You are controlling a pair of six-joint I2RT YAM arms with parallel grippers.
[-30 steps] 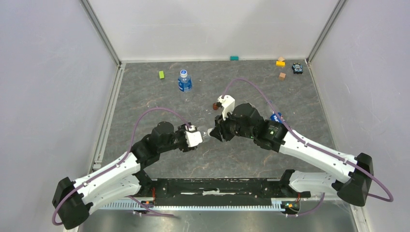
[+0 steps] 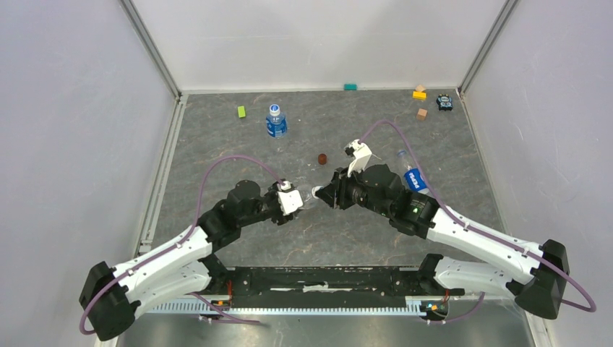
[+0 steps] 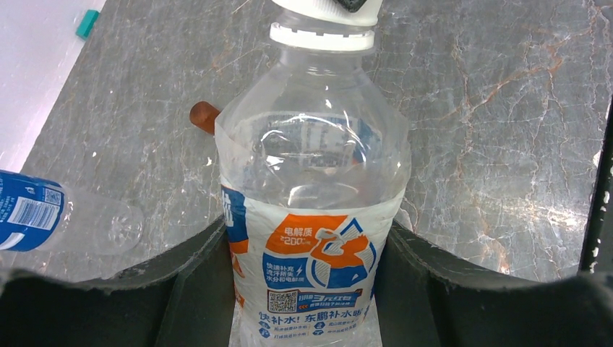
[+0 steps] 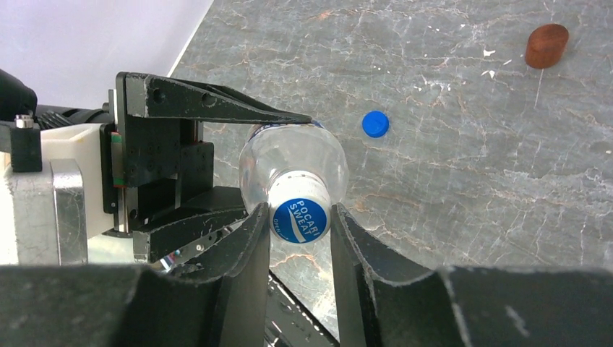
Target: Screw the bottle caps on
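A clear bottle with an orange-and-blue label (image 3: 311, 267) is held near horizontal in mid-air by my shut left gripper. My right gripper is shut on a white cap with a blue POCARI SWEAT top (image 4: 299, 220) at the bottle's mouth; whether the threads engage cannot be told. A blue cap (image 4: 375, 123) lies on the table. A blue-labelled bottle with a cap on top (image 2: 276, 124) stands at the back; another blue-labelled bottle (image 2: 413, 179) lies at the right.
A brown cylinder (image 2: 322, 158) sits mid-table. Small blocks (image 2: 419, 95) and a small dark object (image 2: 444, 103) are along the back right, a green block (image 2: 241, 112) at the back left. The front middle table (image 2: 318, 242) is clear.
The right arm has moved toward the right and front since a second ago, its gripper still at the held bottle's mouth. The left arm has barely moved.
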